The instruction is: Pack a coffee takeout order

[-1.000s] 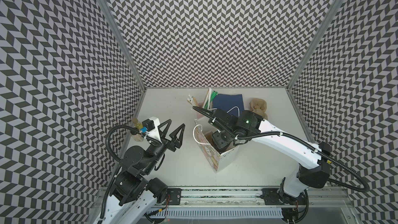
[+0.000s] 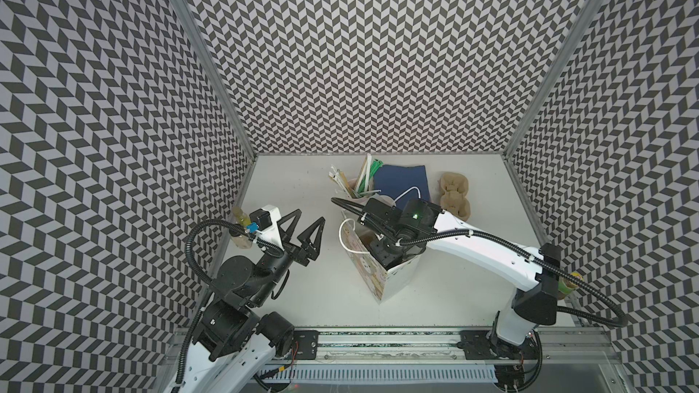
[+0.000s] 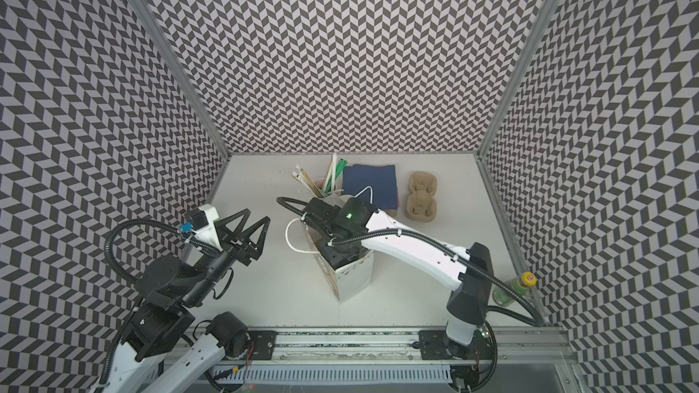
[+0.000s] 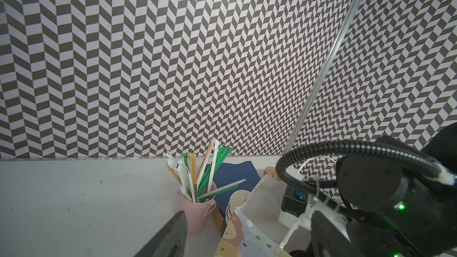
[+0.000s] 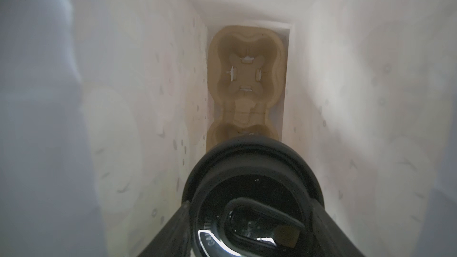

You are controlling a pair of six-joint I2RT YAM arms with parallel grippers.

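Note:
The patterned paper bag [image 2: 397, 284] stands open on the table with white handles. Inside it, in the right wrist view, a brown cup carrier [image 5: 246, 73] lies on the bottom. My right gripper reaches down into the bag, shut on a cup with a black lid [image 5: 254, 185]. That cup is above the carrier's nearer compartment and hides most of it; whether it touches the carrier cannot be told. Left of the bag, my left gripper [image 2: 310, 214] hangs apart from everything, its fingers spread and nothing between them.
Behind the bag are a pink bucket of straws and stirrers [image 4: 195, 214], white cups [image 4: 236, 201] and blue napkins [image 3: 371, 185]. A second carrier [image 3: 422, 196] lies at the back right. Bottles stand at the left [image 2: 241, 227] and right [image 3: 514, 289] edges. The front-left table is clear.
My right arm has shifted left and lower, bringing its gripper deeper into the bag. The left arm and the bag look unmoved.

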